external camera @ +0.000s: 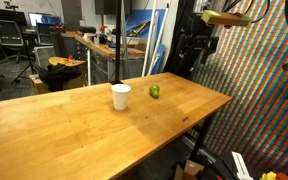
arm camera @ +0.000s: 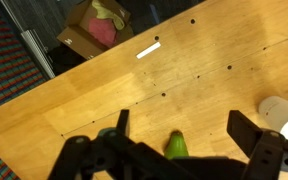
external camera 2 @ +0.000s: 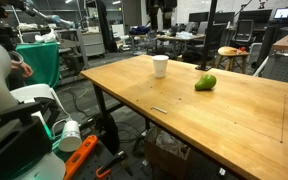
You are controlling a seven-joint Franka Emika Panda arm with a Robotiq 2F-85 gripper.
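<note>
A white cup (external camera: 121, 96) stands upright on the wooden table, with a green pear-like object (external camera: 155, 91) lying apart from it. Exterior view 2 also shows the cup (external camera 2: 160, 66) and the green object (external camera 2: 205, 84). My gripper is wide open in the wrist view, nothing between its fingers. Below the gap, the green object (arm camera: 176, 145) is partly cut off by the gripper body, while the cup (arm camera: 281, 115) sits at the right edge. High above the table's far right part hangs the gripper (external camera: 196, 60) in exterior view 1.
A small white stick (arm camera: 148, 50) lies near the table edge. Beyond that edge, a cardboard box (arm camera: 92, 30) rests on the floor. Much of the wooden tabletop (external camera: 59, 130) is bare. A ribbed curtain (external camera: 254, 90) hangs beyond the table on the right.
</note>
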